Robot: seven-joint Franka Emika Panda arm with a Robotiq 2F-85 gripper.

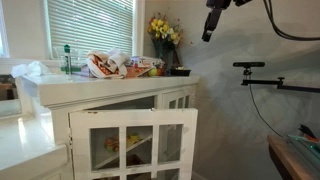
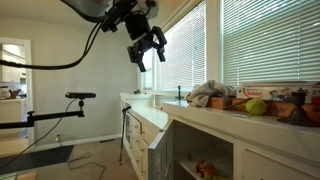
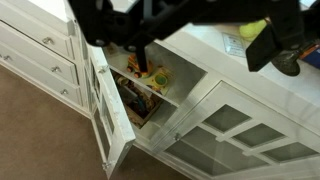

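Observation:
My gripper hangs high above the white counter [image 2: 225,122], its dark fingers spread apart and nothing between them. Exterior view 2 also shows the gripper [image 2: 150,52] in mid-air, clear of everything. Below, a white cabinet door [image 1: 135,140] with framed panes stands swung open. Behind this door [image 3: 115,122] the wrist view looks down into the cabinet, where yellow and orange items [image 3: 155,78] sit on a shelf. Those items [image 2: 206,168] also show low inside the opening in exterior view 2. A second paned door [image 3: 225,130] is closed.
On the counter lie a crumpled cloth or bag [image 2: 208,94], a green round item [image 2: 257,106] and a box [image 2: 275,92]. Yellow flowers [image 1: 163,30] stand at the back corner. A camera on an arm [image 1: 262,82] juts from the right. Drawers [image 3: 45,60] flank the open door.

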